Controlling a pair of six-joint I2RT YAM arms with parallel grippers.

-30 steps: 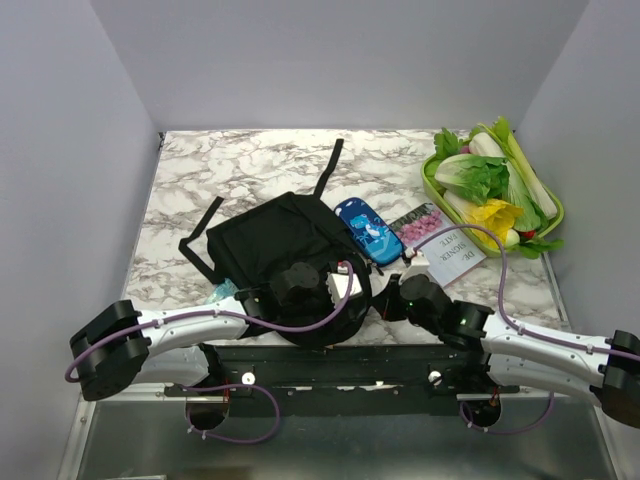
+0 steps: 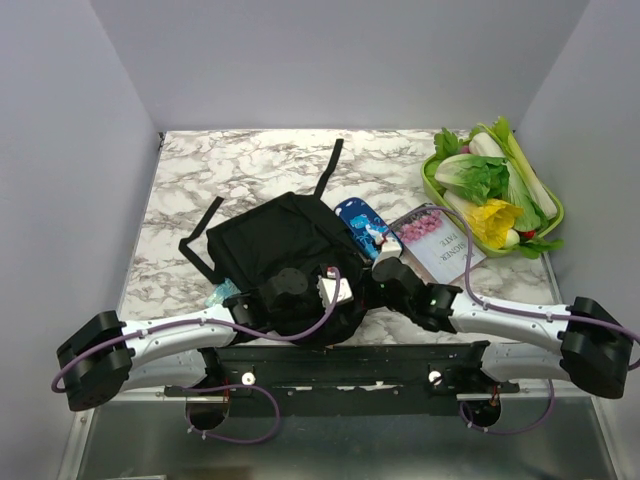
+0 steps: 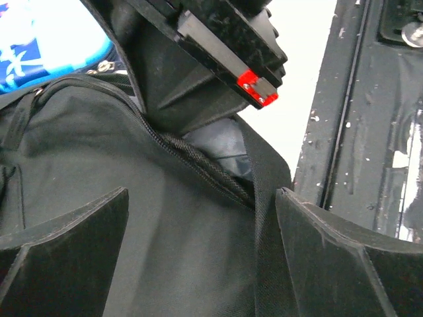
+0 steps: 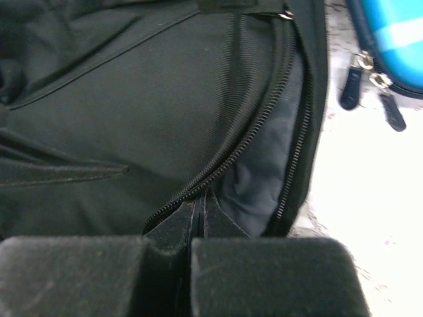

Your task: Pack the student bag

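Observation:
The black bag [image 2: 275,235] lies flat at the table's middle, its zipped mouth toward its right side. My left gripper is open over the bag's fabric, with a black fabric edge close by its right finger [image 3: 330,244]. In the right wrist view, my right gripper is shut, its tips at the parted zipper edges [image 4: 254,125]; whether cloth is between them is hidden. A blue pencil case [image 2: 366,228] lies against the bag's right side. To its right is a book [image 2: 440,243] with pink flowers on its cover.
A green basket [image 2: 432,193] of vegetables stands at the back right. Bag straps [image 2: 329,167] reach out behind it. Pale blue plastic [image 2: 222,292] shows at the bag's left. The table's back is otherwise clear marble; both grippers are close together at the bag.
My right gripper has moved left from beside the bag to its mouth. The left gripper has shifted slightly left and toward the front. Pencil case and book look unmoved.

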